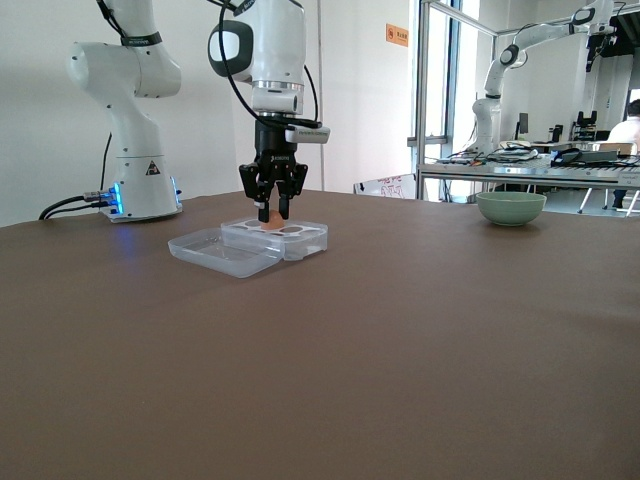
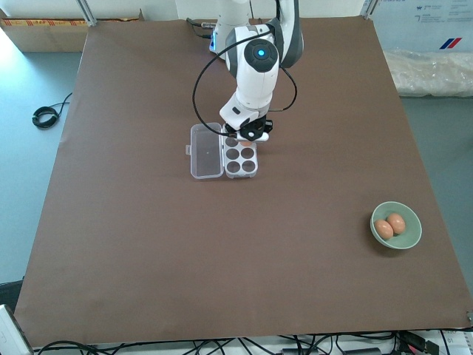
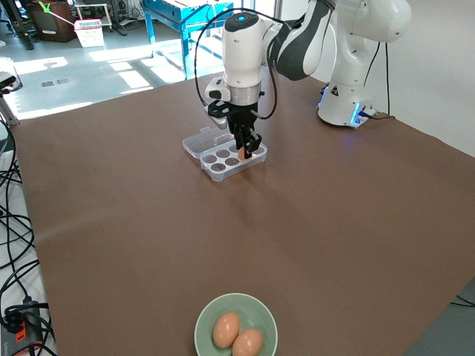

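Observation:
My black gripper point(image 1: 274, 212) is lowered over the clear egg box point(image 2: 241, 166) at the back middle of the table, its fingers around a brown egg point(image 3: 241, 154) in one compartment; whether they grip it I cannot tell. The box's lid point(image 2: 206, 151) lies open beside it, and the box's other visible compartments look empty. A pale green bowl point(image 2: 397, 240) holds two brown eggs point(image 3: 226, 329), on the right in the left camera view and near the bottom of the right camera view.
The brown tabletop point(image 2: 185, 251) is clear between the box and the bowl. The robot's base point(image 1: 140, 190) stands at the back of the table. Cables run along the table's edge in the left and right camera views.

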